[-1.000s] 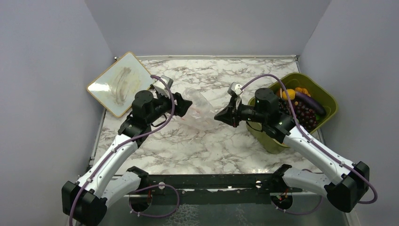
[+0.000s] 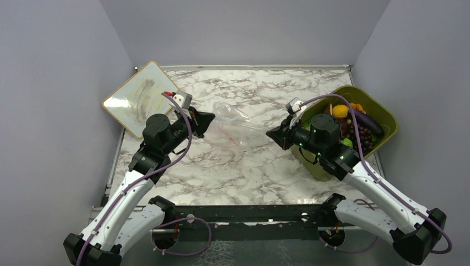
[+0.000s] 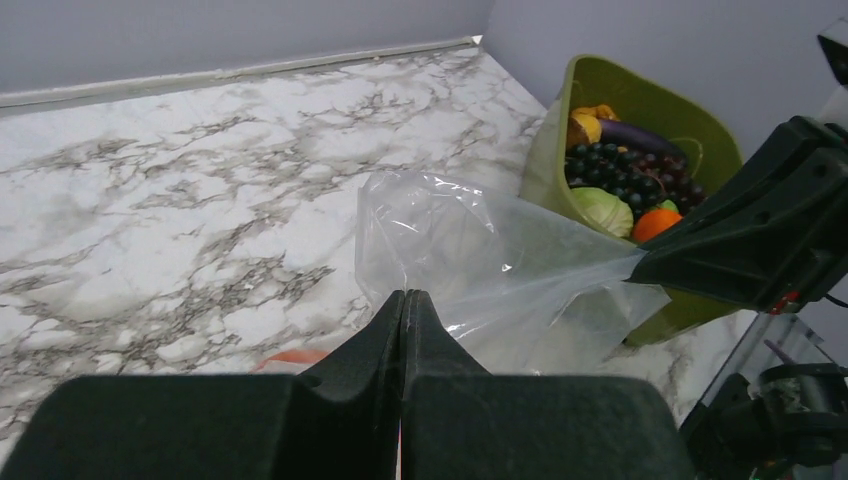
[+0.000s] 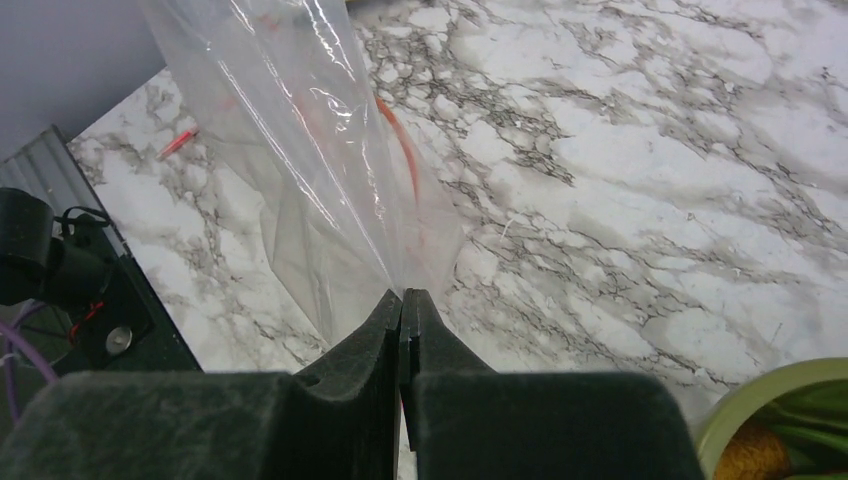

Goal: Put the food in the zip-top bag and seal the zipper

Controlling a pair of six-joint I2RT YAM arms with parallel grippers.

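Note:
A clear zip top bag (image 2: pixel 233 128) with an orange-red line on it is stretched above the table between my two grippers. My left gripper (image 2: pixel 213 116) is shut on the bag's film on the left; in the left wrist view a fold (image 3: pixel 405 270) runs down to its fingertips. On the other side my right gripper (image 2: pixel 268 134) is shut on the film, which gathers to a point at its tips in the right wrist view. No food shows inside the bag. Fruit and vegetables, including a dark eggplant (image 2: pixel 367 121) and grapes (image 2: pixel 363 138), lie in the green bin (image 2: pixel 392 119).
A whiteboard (image 2: pixel 130 91) leans over the table's back left corner. The green bin takes up the right side, below my right arm. Bare marble-patterned table (image 2: pixel 233 180) lies in front of the bag and behind it.
My right gripper has moved right and my left gripper left, drawing the bag wider and tauter between them. The left fingers looked spread a second ago and are closed now.

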